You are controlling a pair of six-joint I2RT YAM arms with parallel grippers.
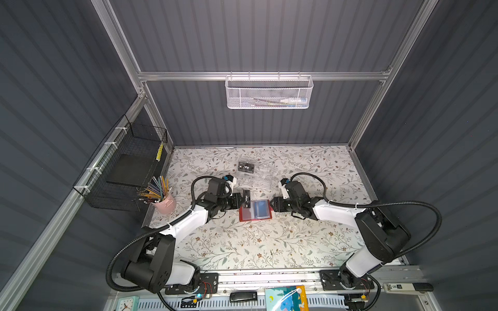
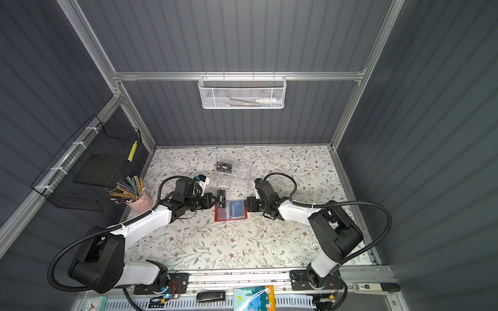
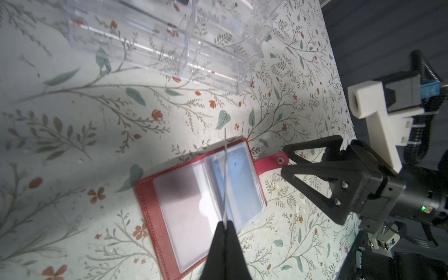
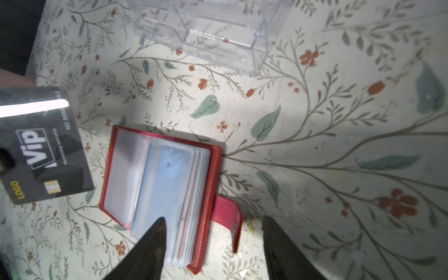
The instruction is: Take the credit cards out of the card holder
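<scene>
A black "Vip" card [image 4: 65,154] hangs upright above the table, and my left gripper is shut on its edge. From the left wrist the card shows only as a thin line. The red card holder [image 4: 213,175] lies open flat below it, with clear sleeves [image 4: 168,168] on one side and a pale inner page on the other. Bluish backing shows through the sleeves; whether another card sits inside, I cannot tell. At the holder's right side my right gripper stands open, its fingers on either side of the red strap [image 4: 227,213], apparently not gripping it.
Behind the holder stands a clear divided tray [image 1: 266,178] with another black card [image 1: 246,167] in its back left part. A pink pencil cup [image 1: 165,205] is at the far left. The table in front is free.
</scene>
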